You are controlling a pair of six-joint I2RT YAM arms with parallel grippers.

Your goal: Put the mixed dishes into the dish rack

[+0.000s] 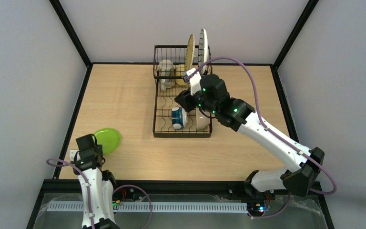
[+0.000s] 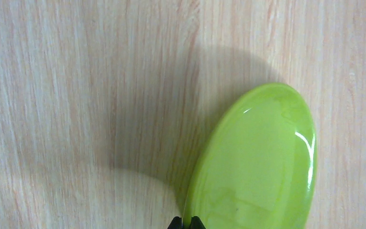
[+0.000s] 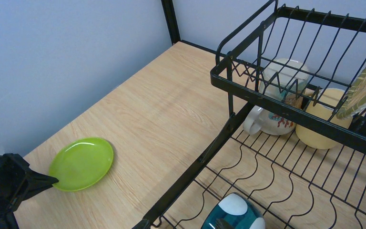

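The green plate (image 1: 109,140) is at the table's front left, its near edge in my left gripper. The two black fingertips are close together on either side of the rim, and in the left wrist view the plate looks tilted, with a shadow beside it. How far it is off the table I cannot tell. Over the lower front of the black dish rack (image 1: 183,135) is my right gripper, its fingertips apart at the bottom of the right wrist view. A blue and white cup (image 3: 233,212) lies on its side below it.
Two plates stand on edge in the upper tier, one tan-rimmed (image 1: 189,51), one white (image 1: 203,45). Beneath are a white mug (image 3: 279,119) and a yellow cup (image 3: 317,136). A pale bowl (image 1: 202,122) lies at front right. Bare table separates plate and rack.
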